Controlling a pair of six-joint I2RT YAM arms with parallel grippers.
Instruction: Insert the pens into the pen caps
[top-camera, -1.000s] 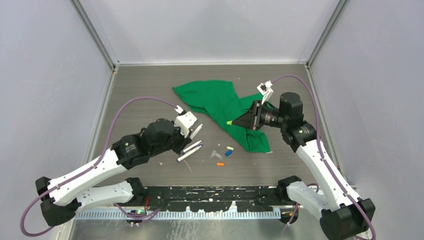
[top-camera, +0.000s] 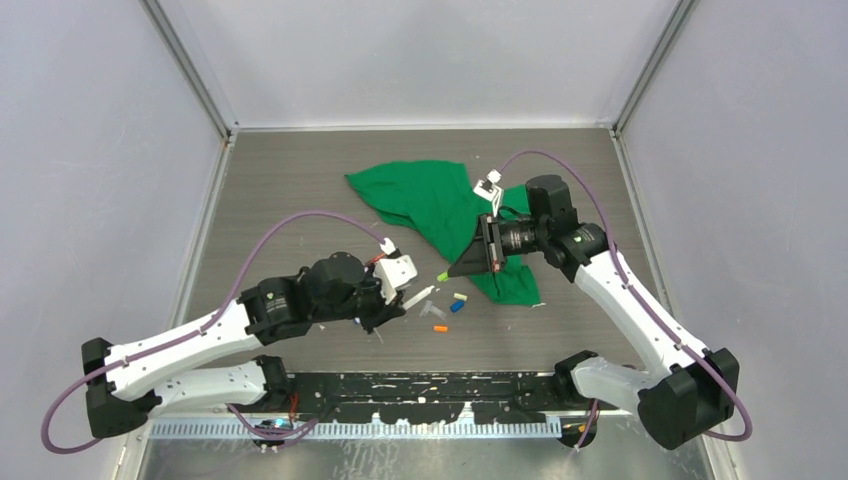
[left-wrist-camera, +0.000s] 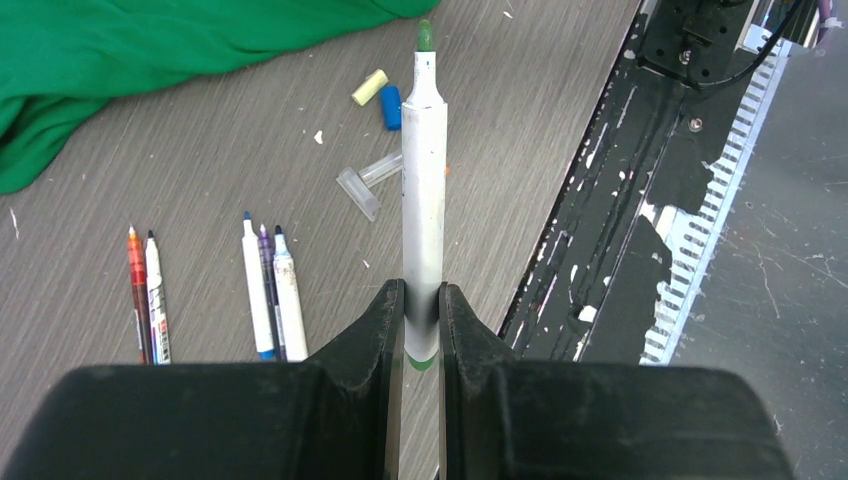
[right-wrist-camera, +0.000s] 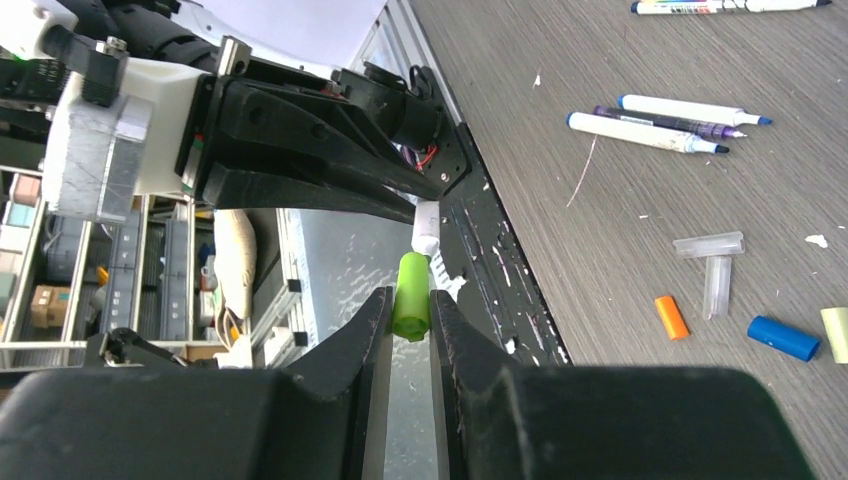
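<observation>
A white marker with a green tip (left-wrist-camera: 424, 150) stands between the fingers of my left gripper, which is shut on its lower body, tip pointing away. My right gripper is shut on a bright green cap (right-wrist-camera: 412, 290). In the top view the marker (top-camera: 419, 297) and the cap (top-camera: 443, 276) are close but apart, the cap beyond the marker's tip. In the right wrist view the white marker lies in line behind the cap, its tip hidden by it. Several uncapped pens (left-wrist-camera: 285, 290) lie on the table to the left in the left wrist view.
Loose caps lie on the table: blue (right-wrist-camera: 783, 338), orange (right-wrist-camera: 671, 317), pale yellow (right-wrist-camera: 837, 332) and two clear ones (right-wrist-camera: 716, 285), touching each other. A green cloth (top-camera: 430, 200) covers the back middle. The black slotted rail (top-camera: 440, 387) runs along the front edge.
My left gripper has moved right and toward the front, its marker swinging lower. My right gripper has come left and toward the front, bringing the green cap nearer the marker.
</observation>
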